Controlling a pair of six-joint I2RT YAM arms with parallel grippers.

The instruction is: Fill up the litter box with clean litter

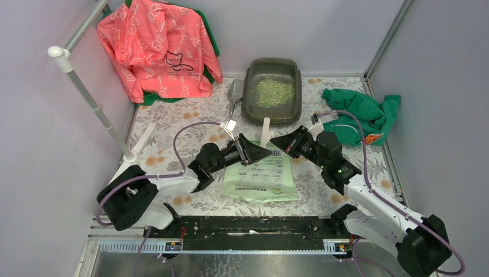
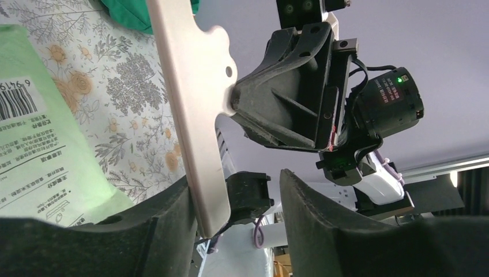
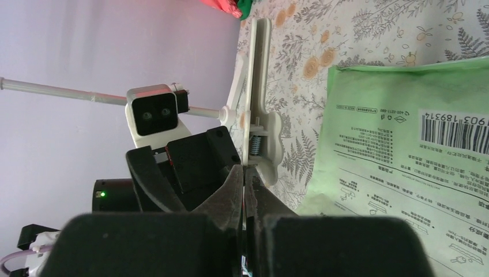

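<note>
A long white clip (image 1: pixel 266 128), upright in my right gripper, is pinched by its short tab at the fingertips. My left gripper has its fingers either side of the clip's lower end, part open, with a visible gap on one side. The green litter bag (image 1: pixel 259 179) lies flat on the table beneath both grippers. Behind them the grey litter box (image 1: pixel 248 101) holds a scattering of green pellets.
A metal scoop (image 1: pixel 235 92) lies left of the box. A green garment (image 1: pixel 369 115) is at the right, pink clothing (image 1: pixel 155 52) hangs back left, and a white pole (image 1: pixel 86 95) stands at the left.
</note>
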